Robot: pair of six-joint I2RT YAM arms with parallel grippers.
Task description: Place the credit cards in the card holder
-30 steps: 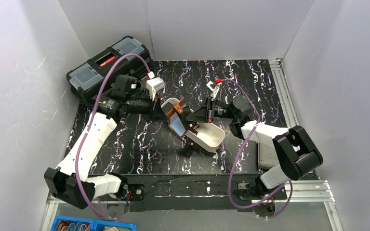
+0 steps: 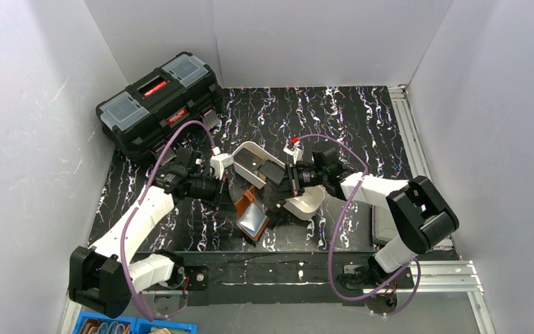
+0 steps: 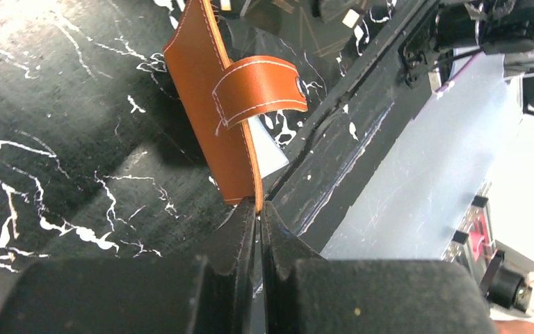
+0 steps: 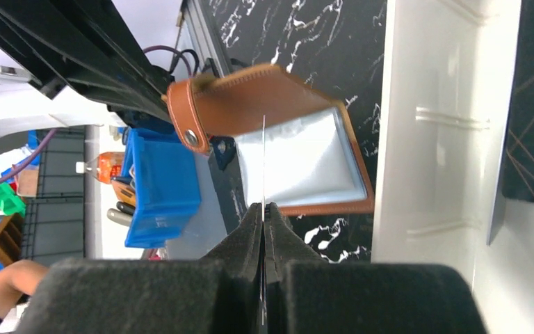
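The brown leather card holder (image 2: 243, 205) stands tilted open at the front of the white tray, a white sleeve (image 4: 299, 156) showing inside and its strap (image 3: 257, 90) loose. My left gripper is shut at the holder's edge; the thin leather edge appears to run into its fingertips. My right gripper is shut above the holder, beside the tray, with a thin card held edge-on between its fingers. Dark cards or panels (image 2: 271, 170) lie in the tray, partly hidden by the right gripper.
The white tray (image 2: 306, 207) lies centre, diagonally. A black toolbox (image 2: 139, 118) occupies the back left. Blue bins (image 2: 132, 323) are beyond the front edge. The marble table is clear at back right.
Both grippers have come down and toward the front. The card holder has moved with them, from over the tray to lower on the table in front of it.
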